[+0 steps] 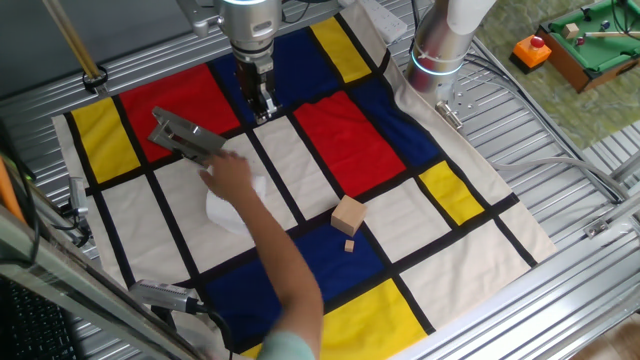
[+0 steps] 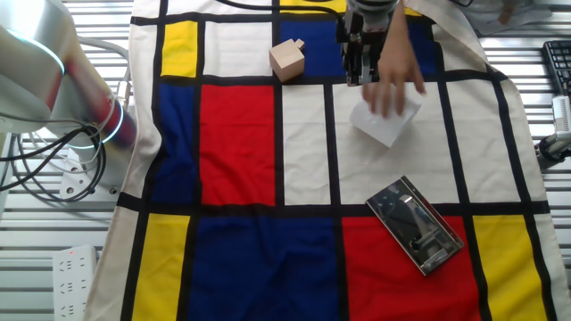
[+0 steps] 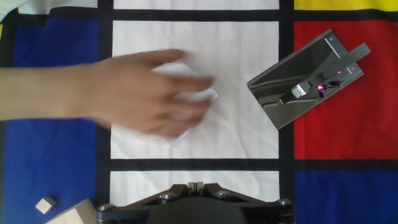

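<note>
My gripper shows at the bottom edge of the wrist view, its fingertips together with nothing seen between them. In exterior view 1 the gripper point(image 1: 265, 115) hangs above the patterned cloth point(image 1: 400, 225), near the blue and white squares. A shiny metal device with a lever point(image 3: 305, 81) lies across the border of a white and a red square. Beside it, a person's hand point(image 3: 149, 93), blurred in the wrist view, covers much of a white paper roll. The gripper is apart from all of these.
A wooden block point(image 1: 348, 214) and a much smaller wooden cube point(image 1: 349, 245) sit on the cloth near the blue square. The person's forearm reaches in from the front. A power strip point(image 2: 76, 281) lies beside the cloth. The blue squares nearest the robot base are clear.
</note>
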